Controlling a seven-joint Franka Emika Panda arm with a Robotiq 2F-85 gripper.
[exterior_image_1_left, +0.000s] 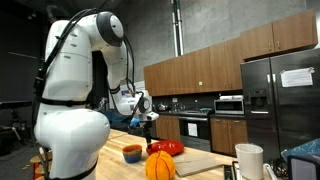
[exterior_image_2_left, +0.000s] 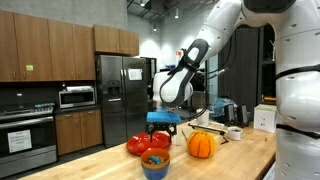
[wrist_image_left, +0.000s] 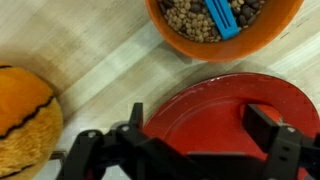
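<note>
My gripper hangs over a red plate, its two dark fingers spread apart with no object seen between them. A small red object lies on the plate, partly covered by the right finger. At the top of the wrist view is an orange-lined bowl of grains or beans with a blue utensil in it; from outside the bowl looks blue. A plush pumpkin shows at the left, cut off by the frame. In exterior view 1 the gripper is above the plate.
The pumpkin and a white mug or canister stand farther along the wooden table. A pale board lies beside the plate. Bare wood shows between bowl and pumpkin. Cabinets, oven and refrigerator are in the background.
</note>
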